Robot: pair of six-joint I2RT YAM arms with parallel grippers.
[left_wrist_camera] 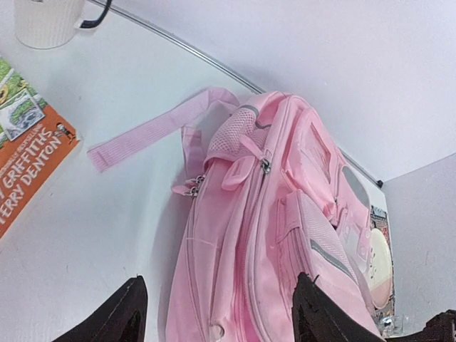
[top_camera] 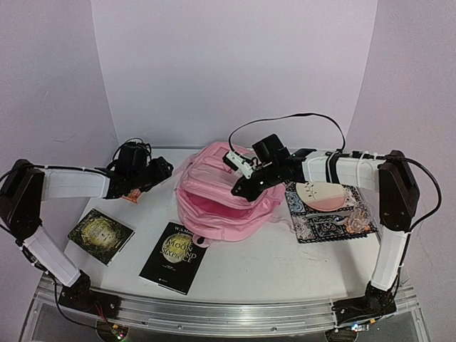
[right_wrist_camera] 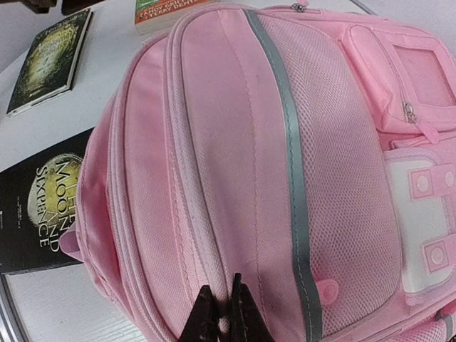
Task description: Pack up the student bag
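Note:
The pink bag [top_camera: 221,203] lies in the middle of the table with its mouth partly covered by the flap. My right gripper is shut on the edge of the flap [right_wrist_camera: 221,171]. Left of the bag, my left gripper stands open, its fingers [left_wrist_camera: 121,313] apart, holding nothing. A black "Moon and Sixpence" book [top_camera: 173,256] lies in front of the bag, and a dark green-gold book [top_camera: 101,235] lies at front left. An orange-covered book [left_wrist_camera: 32,153] is largely hidden by the left arm in the top view.
A white mug [left_wrist_camera: 44,21] stands at back left. On the right, a patterned mat [top_camera: 306,221] carries a round cream-and-pink plate [top_camera: 324,197], cutlery and a clear glass [top_camera: 356,222]. Free table shows at front right.

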